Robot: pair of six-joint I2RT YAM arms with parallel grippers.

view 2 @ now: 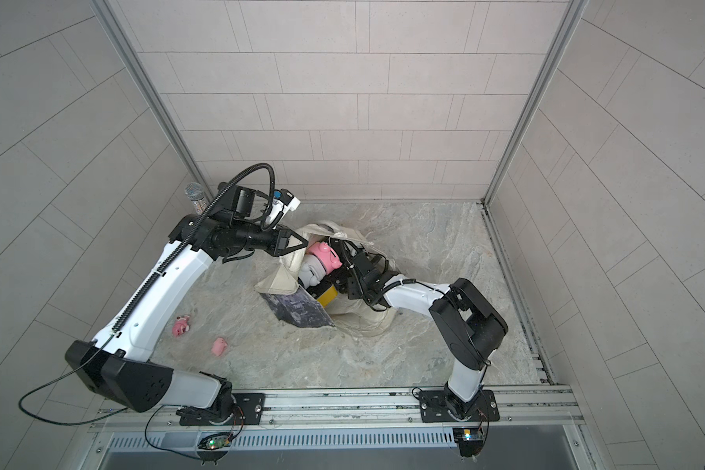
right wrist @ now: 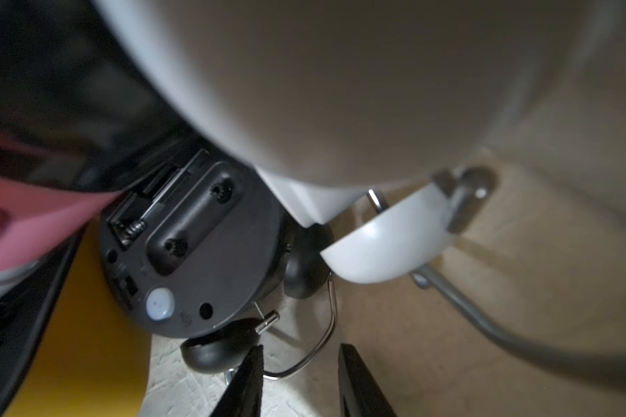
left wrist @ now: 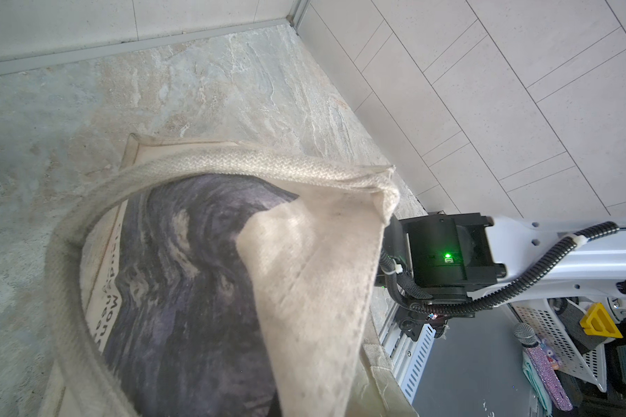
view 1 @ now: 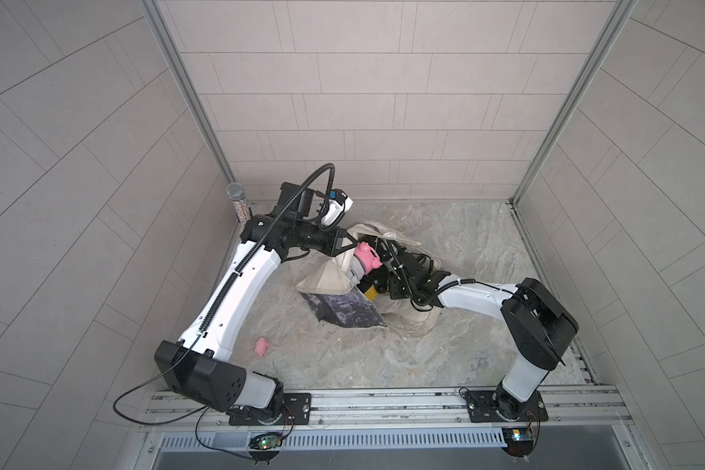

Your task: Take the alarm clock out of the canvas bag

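Note:
The black alarm clock (right wrist: 215, 257) lies with its back towards the camera inside the canvas bag (view 1: 327, 279), its dark bells and wire handle pointing at my right gripper. That gripper reaches down into the bag, part open; its fingertips stand just short of the bells with nothing between them. My left gripper (view 1: 354, 244) is shut at the bag's left rim, where the cloth rises to its tips. In the left wrist view, canvas (left wrist: 313, 278) covers most of those fingers. From above, the clock is hard to make out under the right arm.
Within the bag, a pink toy (view 1: 366, 256), a white and grey object (view 2: 311, 271) and a yellow item (view 2: 327, 295) crowd the clock. A white alarm clock's bell and grey handle lie to its right. Small pink toys (view 2: 219, 345) rest on the front-left floor.

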